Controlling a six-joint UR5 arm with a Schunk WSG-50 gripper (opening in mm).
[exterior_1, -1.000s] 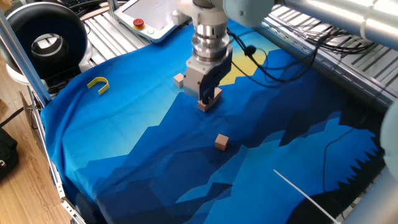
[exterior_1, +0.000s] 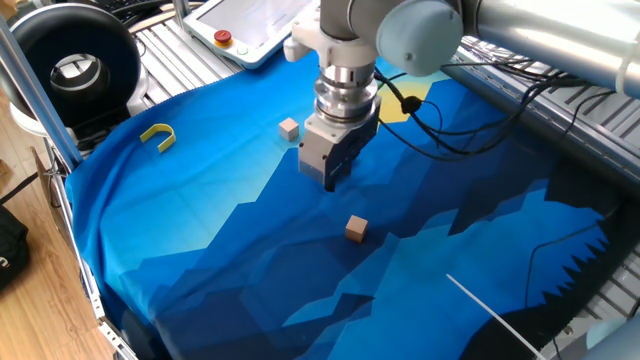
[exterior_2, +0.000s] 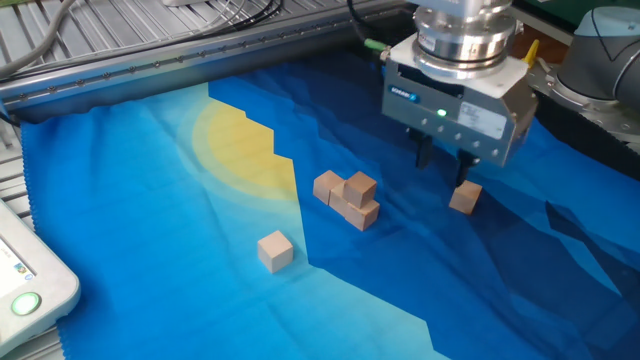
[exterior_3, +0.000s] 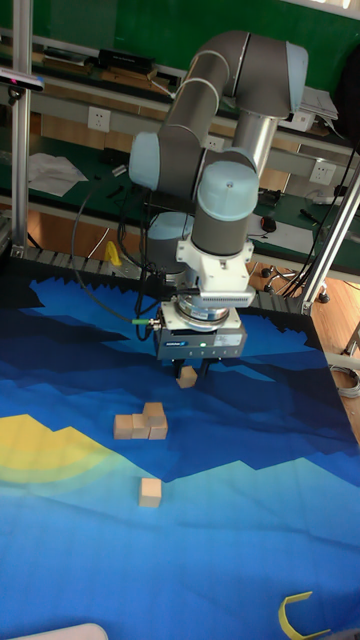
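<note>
My gripper (exterior_2: 444, 164) hangs above the cloth with its two dark fingers apart and nothing between them. Close by its right finger in exterior view 2 lies a single wooden cube (exterior_2: 466, 198); this view makes them overlap, while exterior view 1 shows the cube (exterior_1: 356, 229) clear of the gripper. A small cluster of wooden cubes (exterior_2: 362, 214) stands left of the gripper, several in a row with one cube (exterior_2: 360, 189) on top. Exterior view 1 has the cluster hidden behind the gripper. Another pale cube (exterior_2: 275, 251) rests alone nearer the camera.
A blue patterned cloth (exterior_1: 200, 200) covers the table, slightly creased. A yellow curved piece (exterior_1: 158, 136) lies near its edge. The teach pendant (exterior_1: 250, 25) with a red button sits at the border. Loose cables (exterior_1: 470, 140) hang by the arm. Much of the cloth is bare.
In exterior view 1 the gripper has shifted slightly right and down from beside the cluster, which it now hides. It is only a little away from where it was about a second ago. The lone cubes stayed put.
</note>
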